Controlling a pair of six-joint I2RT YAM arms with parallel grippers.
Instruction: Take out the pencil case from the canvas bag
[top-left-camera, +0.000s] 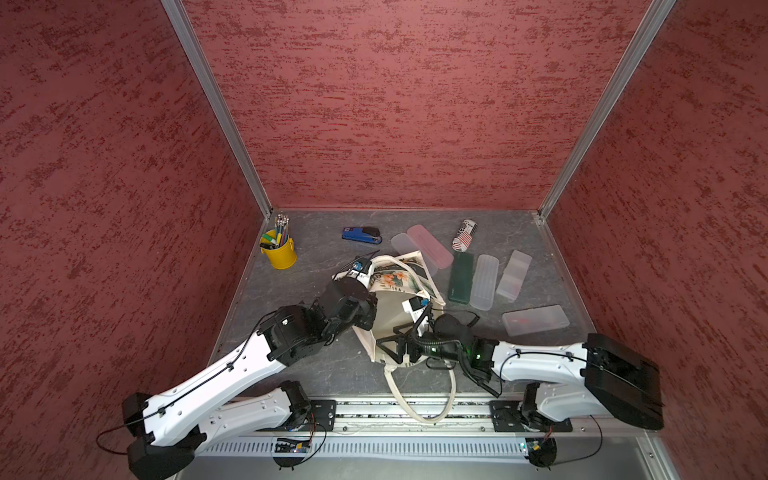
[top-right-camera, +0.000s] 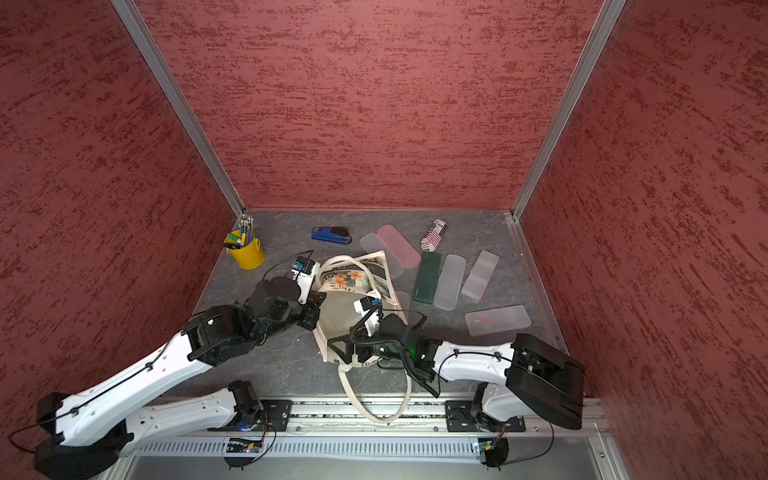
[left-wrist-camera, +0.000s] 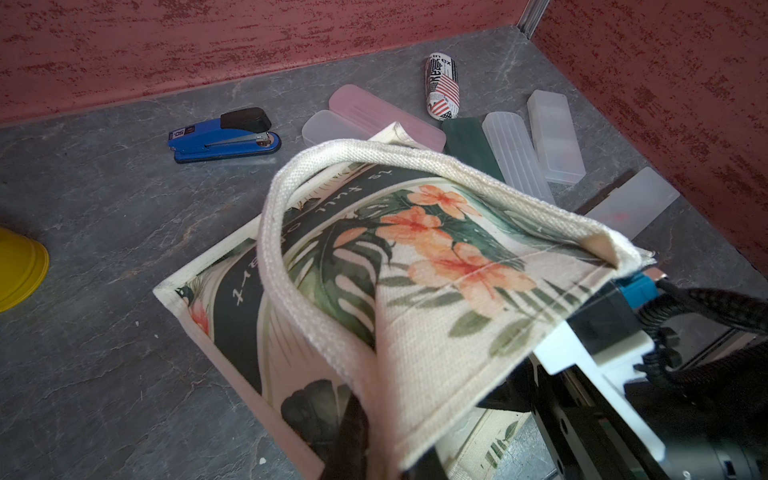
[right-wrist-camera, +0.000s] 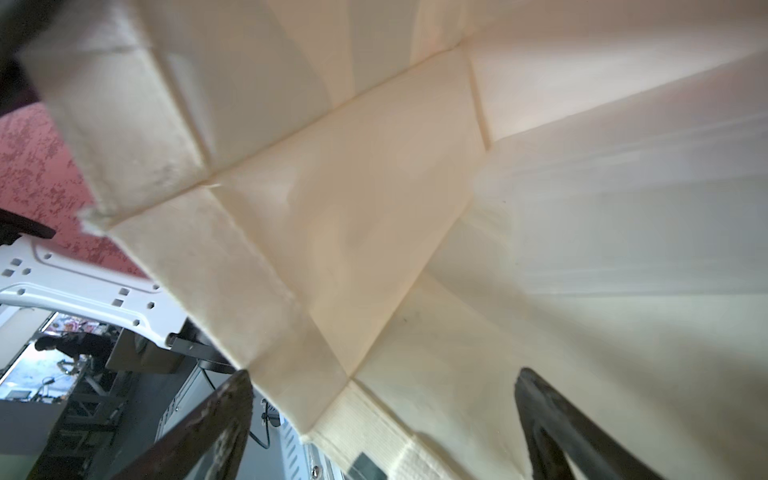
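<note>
The canvas bag (top-left-camera: 392, 308) lies with its mouth toward the front, cream inside, floral print on top. My left gripper is shut on the bag's fabric and strap, lifting that side. My right gripper is open at the mouth, with the bag's pale lining ahead of its fingers. A translucent, faintly ridged case-like shape (right-wrist-camera: 640, 224) shows inside the bag in the right wrist view; its outline is hard to tell.
Several pencil cases lie right of the bag, pink (top-left-camera: 428, 244), green (top-left-camera: 460, 280) and clear (top-left-camera: 534, 320). A blue stapler (top-left-camera: 360, 234) and a can (top-left-camera: 464, 234) are behind; a yellow pencil bucket (top-left-camera: 280, 254) stands back left.
</note>
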